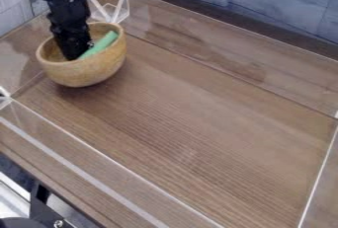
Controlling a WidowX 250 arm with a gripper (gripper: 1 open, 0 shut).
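A wooden bowl (82,71) sits at the left edge of the table. My black gripper (74,46) reaches down from the top left into the bowl, and its fingertips are partly hidden there. A green object (102,44) lies at a slant against the gripper, its upper end near the bowl's right rim. Whether the fingers are closed on it I cannot tell.
The wooden table (199,143) is clear across the middle and right. A grey-blue panel (258,0) runs along the back. A white wire-like item (113,3) is at the back left.
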